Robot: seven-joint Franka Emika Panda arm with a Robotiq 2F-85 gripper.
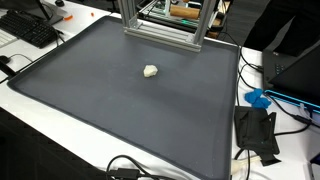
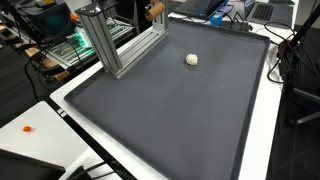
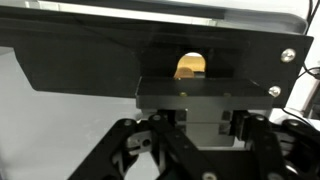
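In the wrist view my gripper is shut on a dark grey block (image 3: 205, 90) with a flat face and a straight edge. Its black fingers lie on both sides of the block's lower part, and the hidden contact makes the exact grip hard to see. Behind the block runs a wide black panel (image 3: 90, 68); a rounded cut-out in it shows something yellowish-tan (image 3: 190, 66). Whether block and panel are one piece I cannot tell. A small cream lump (image 1: 150, 71) sits alone on the dark grey mat (image 1: 120, 110). Neither exterior view clearly shows the gripper.
A metal frame (image 1: 165, 38) stands at the mat's far edge, with an orange-brown piece (image 1: 185, 11) in it. Blue cloth-like item (image 1: 257, 98) and black item (image 1: 256, 132) lie right of the mat. A keyboard (image 1: 28, 29) is at the left. Most of the mat is bare.
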